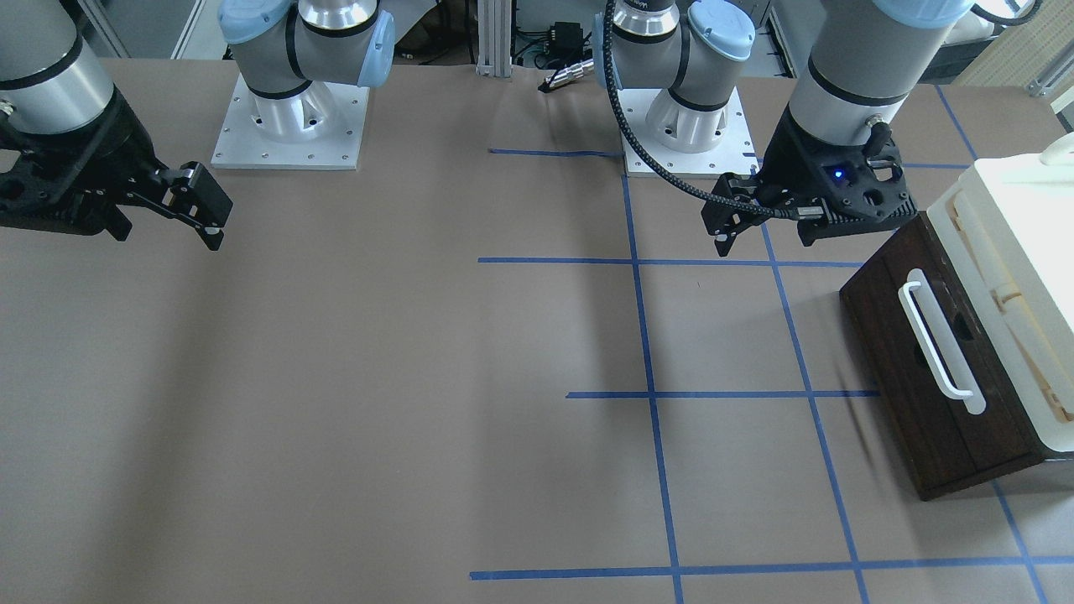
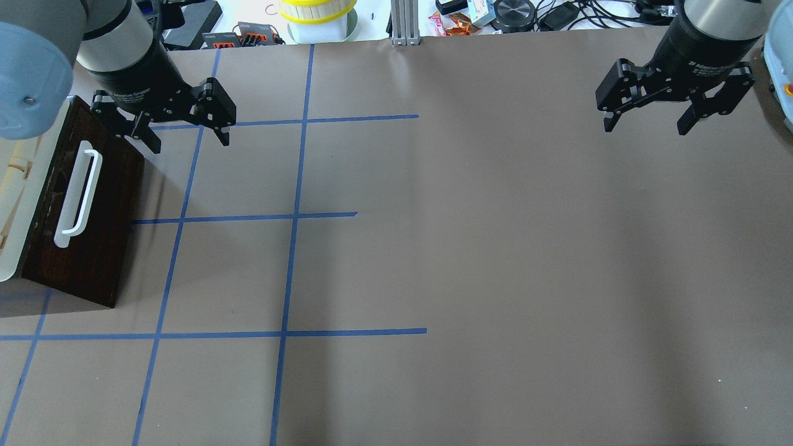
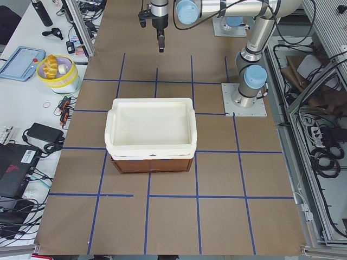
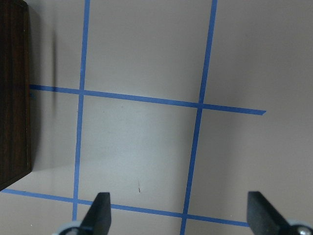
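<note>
My gripper hangs over the taped floor grid, its two fingers wide apart with nothing between them; in the front view it is at upper right. Beside it stands a dark wooden box (image 1: 906, 403) with a white handle (image 1: 936, 342) on its side and a white, tray-like top (image 3: 150, 127). In the left wrist view only the dark edge of the box (image 4: 14, 98) shows, at the far left.
A second arm (image 2: 673, 96) hangs over bare floor. A side table (image 3: 21, 97) holds a yellow-rimmed bucket (image 3: 57, 81), cables and small items. The middle of the work surface, marked with blue tape lines, is clear.
</note>
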